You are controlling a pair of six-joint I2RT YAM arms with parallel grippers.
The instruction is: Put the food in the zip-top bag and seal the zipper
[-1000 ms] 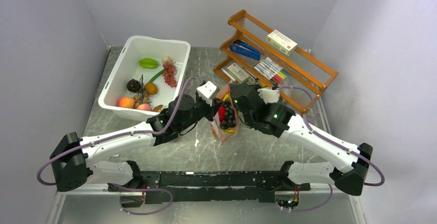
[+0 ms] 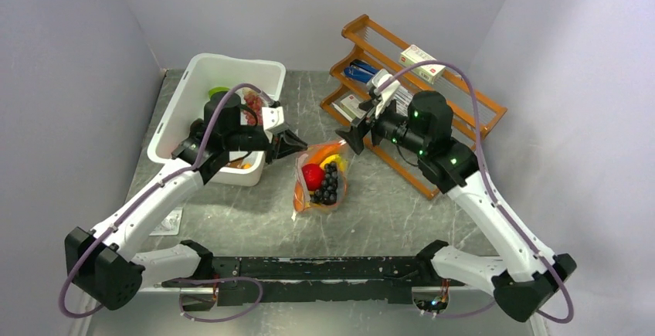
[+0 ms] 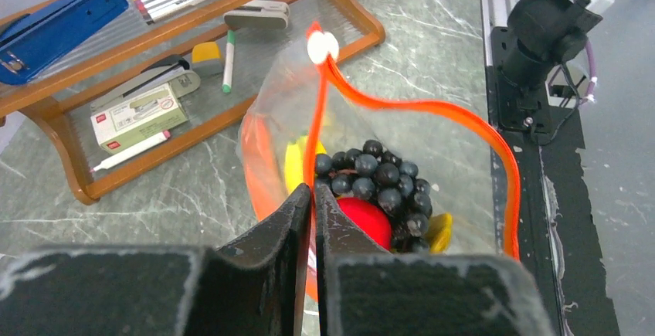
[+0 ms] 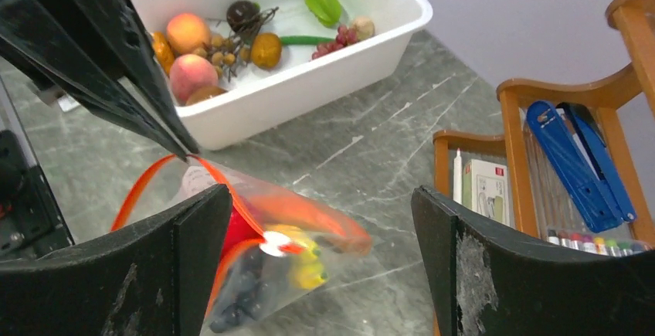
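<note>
A clear bag [image 2: 300, 191] with an orange zip strip [image 3: 432, 106] holds black grapes [image 3: 376, 178], a red round food [image 2: 312, 175] and something yellow [image 3: 294, 164]. The bag's mouth gapes, and the white zipper slider [image 3: 322, 45] shows at one corner of the strip. My left gripper is shut on the orange strip at the bag's edge. On the bag's other side, my right gripper stands open in the right wrist view, its fingers [image 4: 166, 255] wide apart. Between them, beyond the tips, appears the slider end of the bag, apparently untouched.
At the left stands a white bin [image 2: 166, 123] with more play food. A wooden rack [image 2: 432, 189] with boxes, markers and a blue stapler [image 4: 575, 170] lies close behind and right of my right gripper. The counter's front is clear.
My left gripper has moved left, drawing the bag along with it. The right gripper, earlier close against the bag, has moved up and back toward the rack; its fingers now stand open.
</note>
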